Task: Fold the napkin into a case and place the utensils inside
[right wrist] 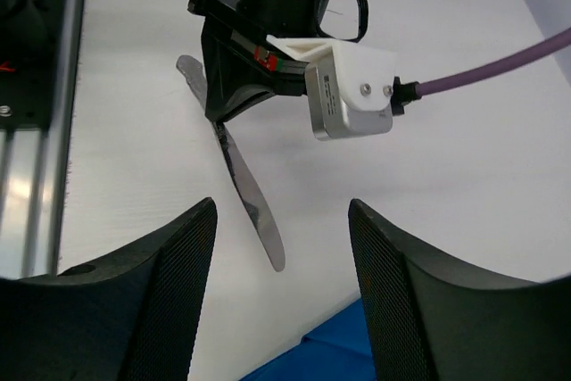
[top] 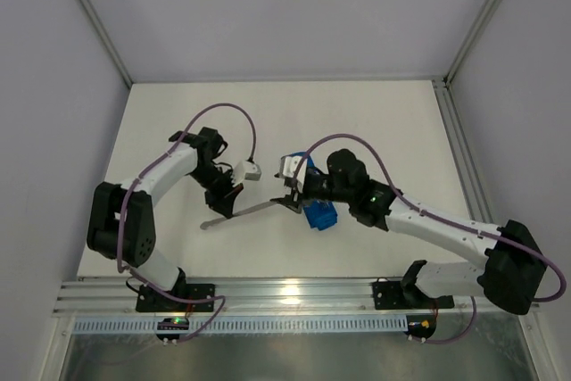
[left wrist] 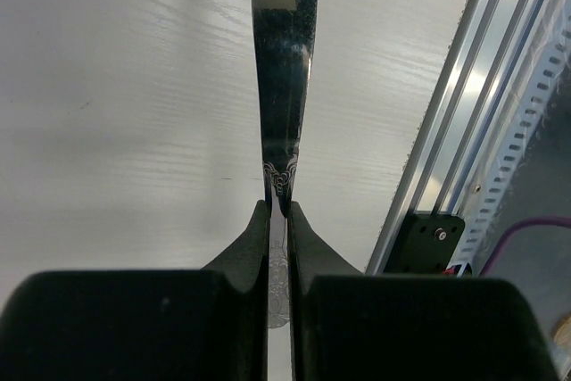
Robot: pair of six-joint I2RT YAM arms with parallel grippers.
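A table knife [top: 252, 209] is held above the white table [top: 161, 238] by my left gripper [top: 228, 215], shut on it near the middle; its blade [left wrist: 283, 69] runs up the left wrist view. My right gripper is open, with the knife [right wrist: 254, 202] visible beyond its fingers. The blue folded napkin [top: 321, 216] lies partly hidden under the right arm. In the right wrist view only the napkin's edge [right wrist: 343, 336] shows at the bottom, and I cannot see inside its folds.
The back half of the table is clear. A metal rail [left wrist: 446, 131] runs along the front edge, with black mounts for both arms. Grey walls surround the table.
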